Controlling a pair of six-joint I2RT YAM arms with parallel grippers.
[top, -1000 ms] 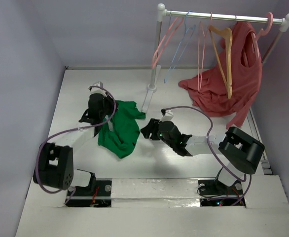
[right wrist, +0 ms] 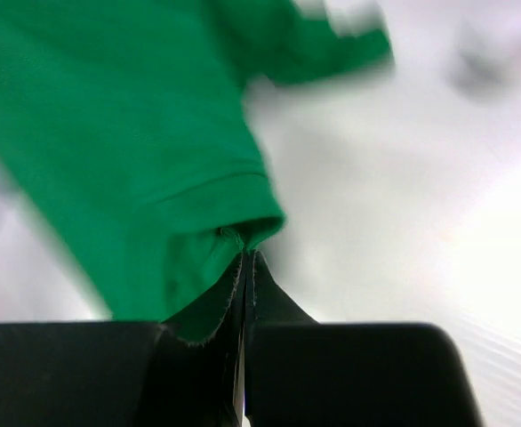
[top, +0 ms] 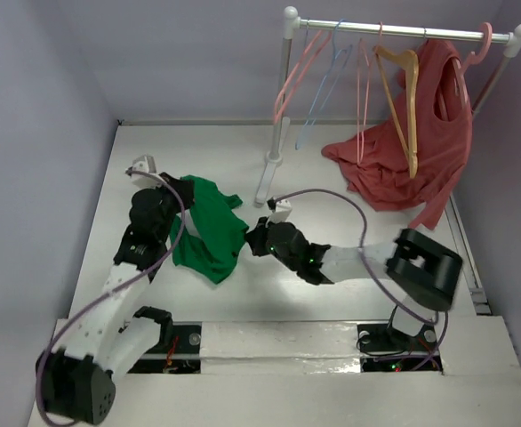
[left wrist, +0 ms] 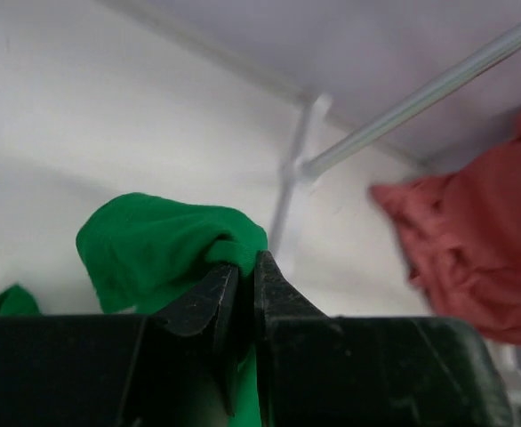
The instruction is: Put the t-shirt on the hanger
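Observation:
A crumpled green t-shirt (top: 212, 245) hangs between my two arms on the left of the white table. In the left wrist view, my left gripper is shut on a fold of the green cloth (left wrist: 163, 236), which bunches at the fingertips. My right gripper is shut at an edge of the shirt (right wrist: 198, 191) in the right wrist view; a thin bit of the hem runs into its fingertips. From the rack's bar hang a wooden hanger (top: 412, 107), pink hangers (top: 298, 78) and a blue hanger (top: 321, 96).
A red garment (top: 412, 142) hangs at the rack's right end, its lower part draped toward the table. The rack's left post and foot (top: 267, 178) stand just right of the green shirt. Bare table (top: 332, 213) shows between the foot and the red cloth.
My right gripper has moved left to the shirt's edge and is now shut there. My left gripper has shifted left, raised, drawing the top of the shirt along.

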